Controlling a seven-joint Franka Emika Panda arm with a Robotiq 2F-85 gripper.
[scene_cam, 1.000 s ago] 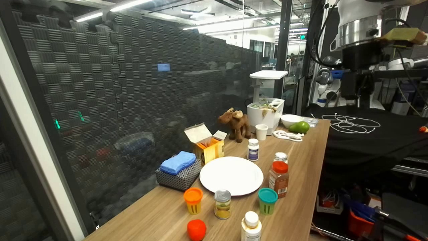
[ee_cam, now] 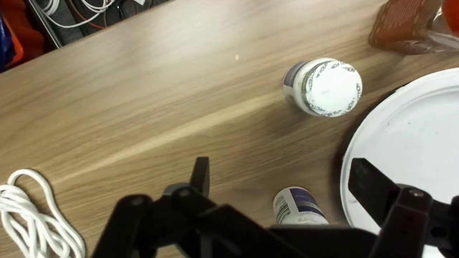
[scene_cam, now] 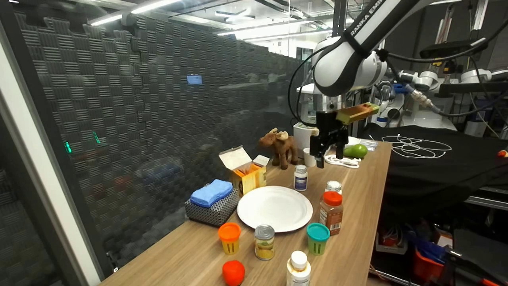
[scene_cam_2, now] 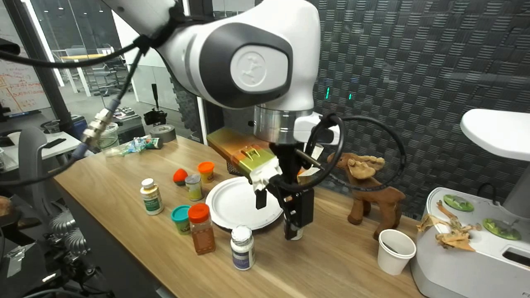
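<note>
My gripper hangs above the table, its fingers wide apart with nothing between them. Below it in the wrist view, a small white bottle with a purple label stands by the plate, its top hidden behind the gripper. A similar white-capped bottle stands farther toward the table edge. The white plate lies at the right there, and one finger overlaps its rim in the picture. From the other side, the gripper covers most of the first bottle and part of the plate.
A red-lidded spice jar, a teal-lidded tub, a can and an open box surround the plate. The toy moose, paper cup and white cord are farther off. Bare wood separates cord from bottles.
The arm has swung from beyond the table's right side, leftward and lower, and now hangs over the table. The tabletop objects appear unmoved; the gripper now hides part of the far end.
</note>
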